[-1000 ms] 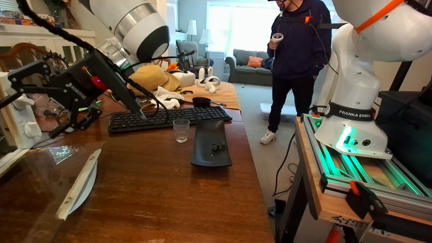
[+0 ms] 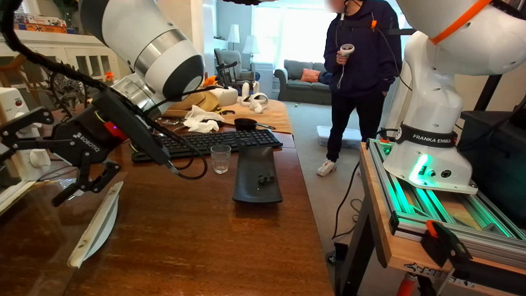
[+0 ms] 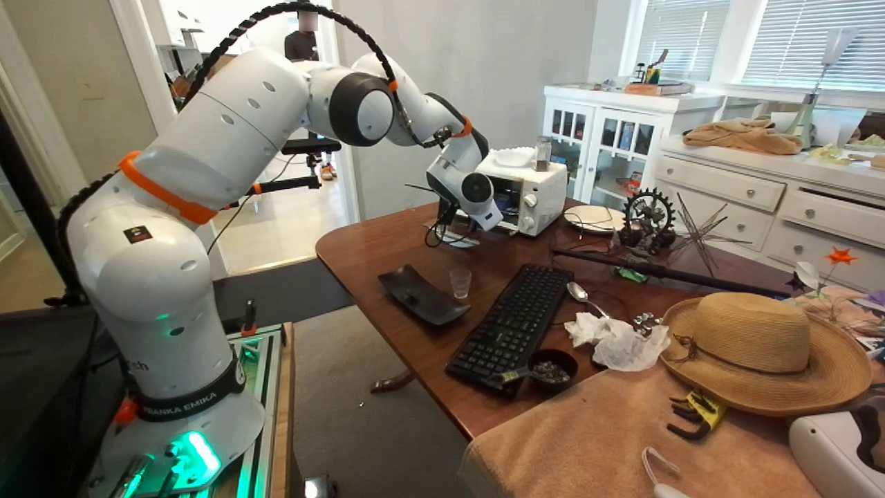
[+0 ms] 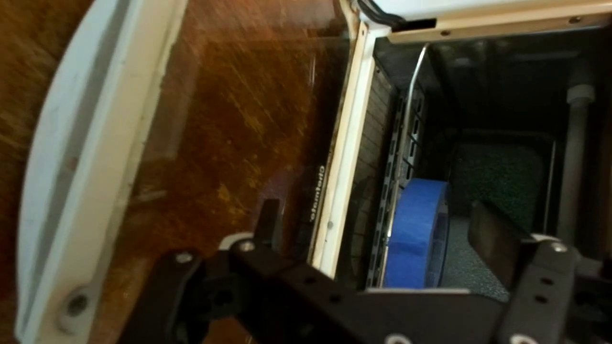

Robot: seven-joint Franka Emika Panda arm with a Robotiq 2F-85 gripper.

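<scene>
A white toaster oven stands on the table with its glass door folded down; the door's pale handle shows in exterior view 1. Inside, a roll of blue tape rests against the wire rack. My gripper is open at the oven's mouth, its fingers spread wide with nothing held. In the wrist view, one finger lies over the door glass and the other over the oven's interior. The tape roll appears between them, apart from both; its depth beyond the fingertips is hard to judge.
A clear glass, a black tray with small dark items and a black keyboard are on the table. A straw hat and crumpled white tissue lie farther off. Bare wood fills the table's near part.
My gripper has moved down, closer to the open oven door, and slightly left in exterior view 1. The table objects have stayed put.
</scene>
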